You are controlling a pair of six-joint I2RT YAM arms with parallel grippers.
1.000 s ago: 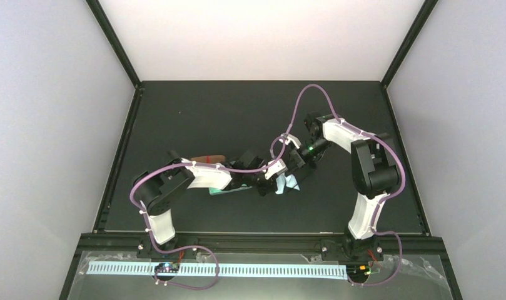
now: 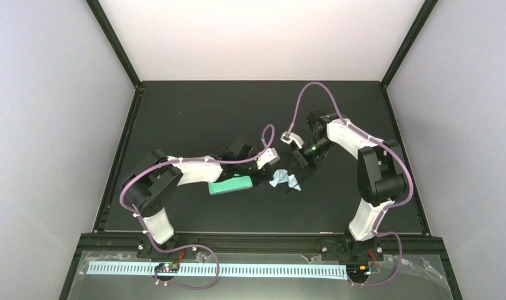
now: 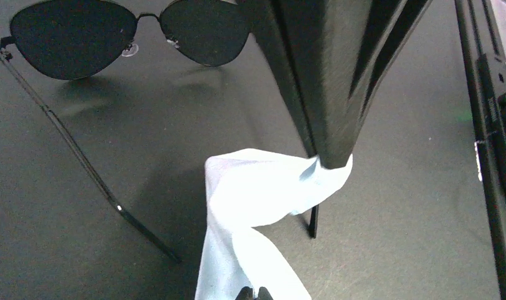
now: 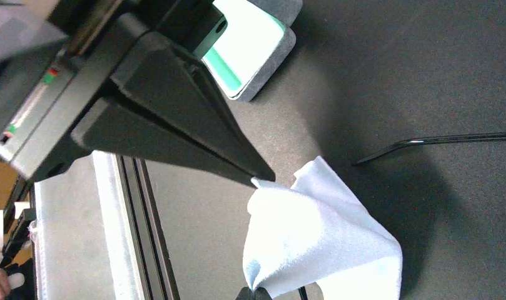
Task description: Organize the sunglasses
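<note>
Dark sunglasses (image 3: 72,37) lie on the black table with one temple (image 3: 81,156) reaching toward the front. A pale blue cloth (image 2: 281,177) (image 3: 250,187) (image 4: 319,237) sits between my two grippers, over part of the other temple. My left gripper (image 2: 264,174) is shut at the cloth, its tips at the bottom edge of its wrist view. My right gripper (image 2: 293,167) is shut at the cloth too, with a bit of fabric at its tips. Whether either holds it firmly is hard to tell.
A mint-green case (image 2: 230,186) (image 4: 244,44) lies beside my left gripper, partly under that arm. The back of the table (image 2: 225,106) is clear. The front frame rail (image 2: 269,235) runs along the near edge.
My left arm has drawn back slightly to the left and up, uncovering more of the green case and cloth. The right arm has shifted slightly rightward.
</note>
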